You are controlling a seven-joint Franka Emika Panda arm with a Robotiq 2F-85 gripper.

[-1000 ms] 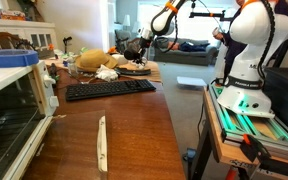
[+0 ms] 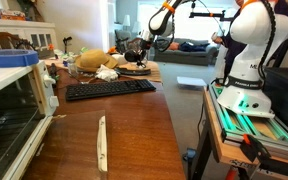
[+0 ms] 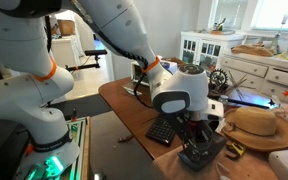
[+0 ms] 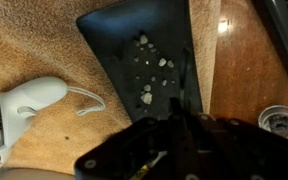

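A black tray (image 4: 139, 55) with several small pale pebbles (image 4: 147, 88) in it lies on a tan cloth (image 4: 44, 50). In exterior view 2 the black tray (image 3: 202, 152) is at the near side of the table. My gripper is over the tray's edge, shut on a thin dark object (image 4: 182, 80); what this object is cannot be made out. From exterior view 1, the gripper (image 2: 136, 54) is small and dark at the far end of the table.
A black keyboard (image 2: 109, 89) lies near the tray, and a straw hat (image 3: 259, 128) is beside it. A white device (image 4: 29, 105) with a cord loop rests on the cloth. A clear round jar (image 4: 281, 121) stands on the wood. The table's front part is mostly bare.
At the far end of the table, my gripper has come down slightly, closer to the tabletop. Everything else looks the same.
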